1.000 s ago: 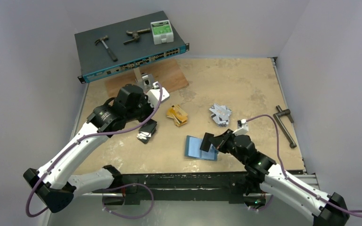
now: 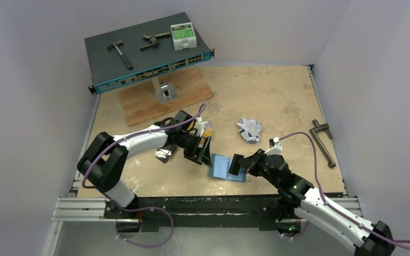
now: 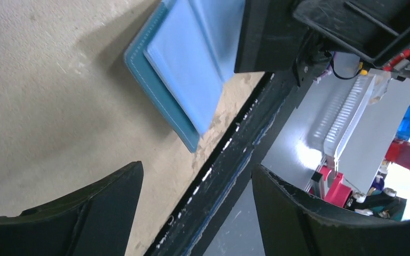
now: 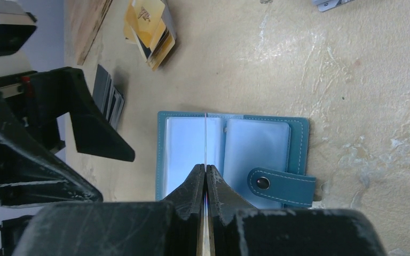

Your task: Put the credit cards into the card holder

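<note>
The blue card holder (image 2: pixel 219 166) lies open at the table's front middle, its strap with a snap showing in the right wrist view. My right gripper is shut over it; a thin dark card-like piece (image 2: pixel 236 163) shows there in the top view, and a thin edge rises between the fingertips in the right wrist view. My left gripper stands open just left of the holder (image 3: pixel 181 80). Yellow cards (image 4: pixel 148 29) lie behind it, dark cards (image 2: pixel 164 155) to the left, silver cards (image 2: pixel 250 129) behind to the right.
A metal tool (image 2: pixel 324 144) lies at the right edge. A wooden board (image 2: pixel 133 106) carries a raised dark rack (image 2: pixel 133 37) with hammers and a box at the back. The table's front edge is close below the holder.
My left gripper has come right and toward the front, from over the dark cards to beside the holder. My right arm is almost unchanged.
</note>
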